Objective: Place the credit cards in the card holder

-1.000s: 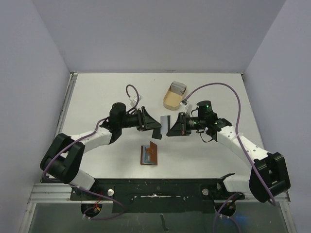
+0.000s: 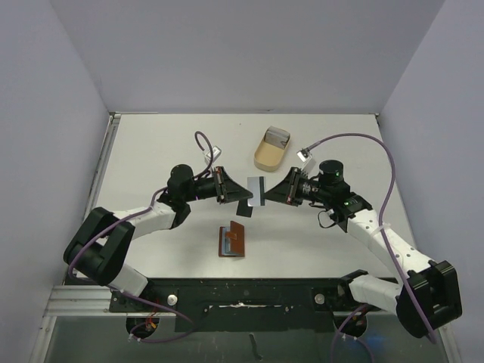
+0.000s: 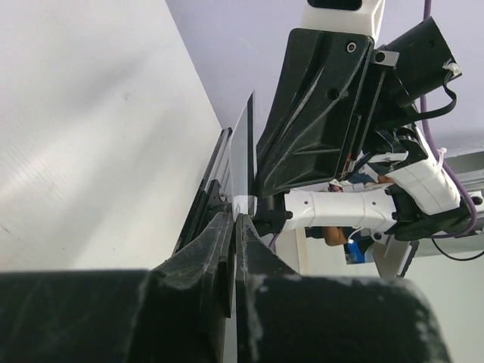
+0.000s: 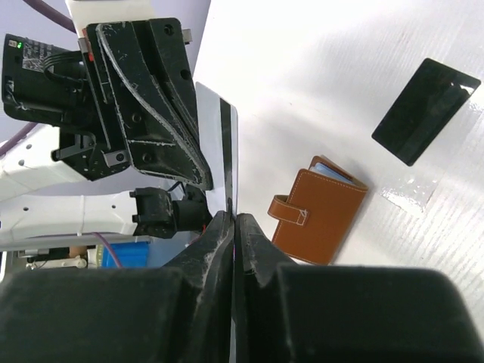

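Note:
A silver card with a dark stripe [image 2: 255, 192] is held upright between both grippers above the table's middle. My left gripper [image 2: 246, 195] and right gripper [image 2: 268, 195] face each other, each shut with its fingertips on an edge of this card, as the left wrist view [image 3: 236, 218] and right wrist view [image 4: 234, 219] show. A dark card [image 4: 423, 110] lies on the table beneath them. The brown leather card holder [image 2: 236, 239] lies open near the front edge, with a blue insert showing.
A tan box [image 2: 268, 154] with silver cards at one end stands at the back middle. The table's left and right sides are clear apart from the arms.
My right arm has shifted a little to the right, its body now farther from centre. The card stays between the grippers, and the left arm has moved very slightly.

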